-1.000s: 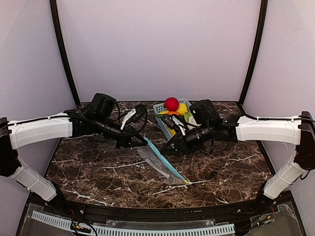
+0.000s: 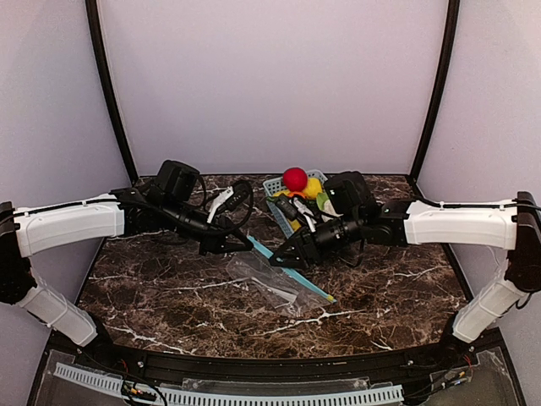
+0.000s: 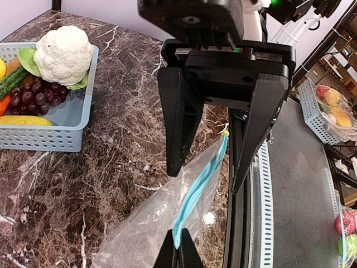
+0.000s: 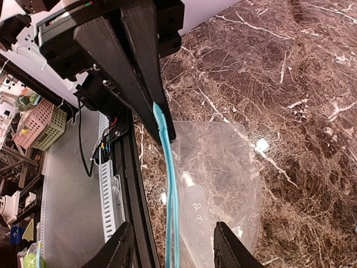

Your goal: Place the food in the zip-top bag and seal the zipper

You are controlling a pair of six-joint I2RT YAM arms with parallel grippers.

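A clear zip top bag (image 2: 269, 286) hangs by its blue zipper strip (image 3: 196, 192), and no food shows inside it. My left gripper is shut on one end of that strip. The fingers of my right gripper stand apart on either side of the strip, not closed on it. At the strip's free end is the yellow slider (image 3: 225, 133), beyond the right fingers in the left wrist view. The food, such as a cauliflower (image 3: 64, 54), grapes (image 3: 39, 99) and a red round item (image 2: 295, 178), sits in a blue-grey basket (image 3: 67, 137).
The basket stands at the back centre of the dark marble table (image 2: 152, 296), partly behind the right arm. Both grippers are close together above the middle. Table space at left and front right is clear.
The bag's free end with the yellow slider has swung to the right and slightly up in the top view. My right gripper has shifted a little left; the left arm has stayed put.
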